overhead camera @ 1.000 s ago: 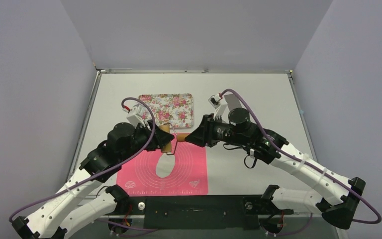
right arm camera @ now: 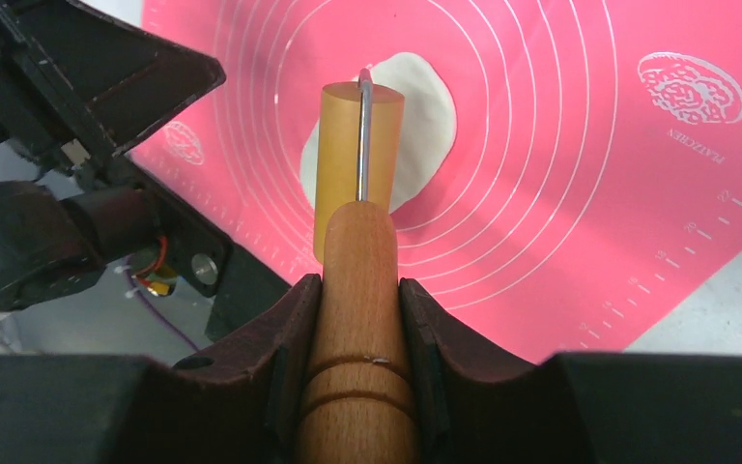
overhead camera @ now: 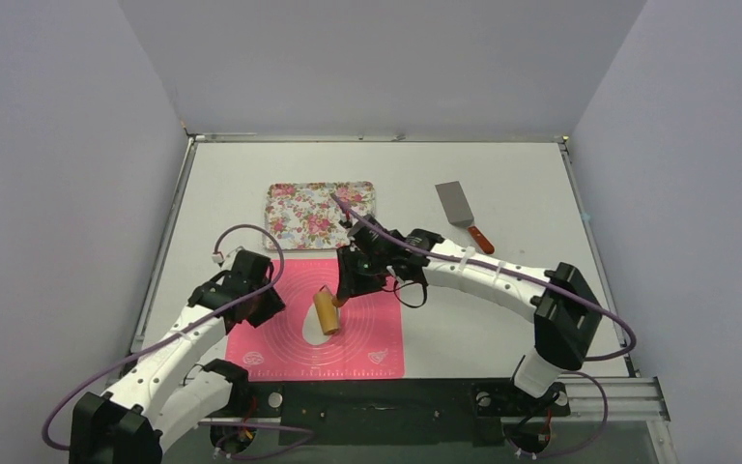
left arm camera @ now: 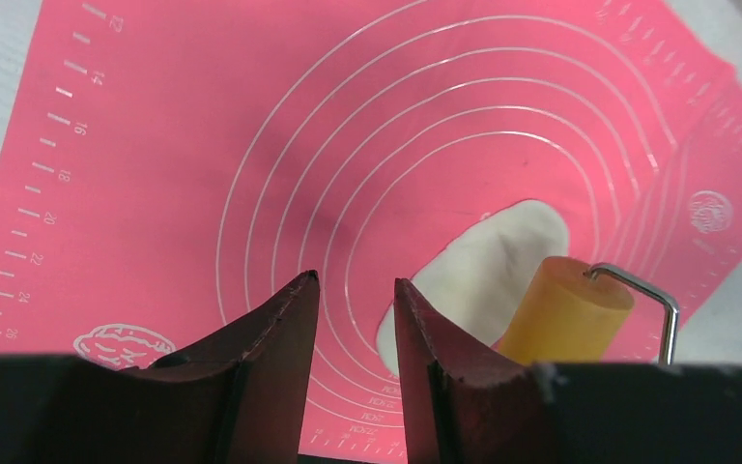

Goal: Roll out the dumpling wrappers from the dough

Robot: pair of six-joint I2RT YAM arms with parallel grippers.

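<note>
The pink silicone mat (overhead camera: 377, 338) lies at the front centre, with a flattened white dough piece (left arm camera: 464, 271) on it. My right gripper is shut on the wooden handle of a roller, whose yellow cylinder (overhead camera: 327, 311) is over the dough, partly covering it; whether it touches cannot be told. My left gripper is at the mat's left side with its fingertips apart and nothing between them, the roller to its right in the left wrist view.
A floral tray (overhead camera: 299, 208) lies behind the mat. A metal scraper (overhead camera: 453, 201) with a wooden handle lies at the back right. The table right of the mat is clear below my right arm.
The roller in my right gripper has moved left and toward the front, down over the dough. My left gripper has drawn away from the roller to the left and front.
</note>
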